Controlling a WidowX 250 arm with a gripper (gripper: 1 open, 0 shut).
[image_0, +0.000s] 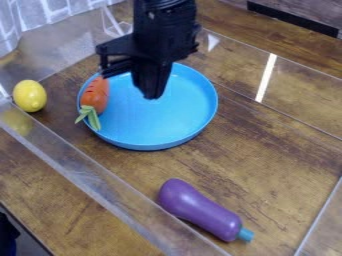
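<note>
My black gripper hangs over the back of a blue plate. An orange toy carrot with green leaves rests on the plate's left side. A purple eggplant with a teal stem lies on the wooden floor at the front right. A yellow lemon sits left of the plate. Whether the gripper's fingers are open or shut is hard to tell.
Clear plastic walls run along the left and right of the wooden surface. The area right of the plate is bare.
</note>
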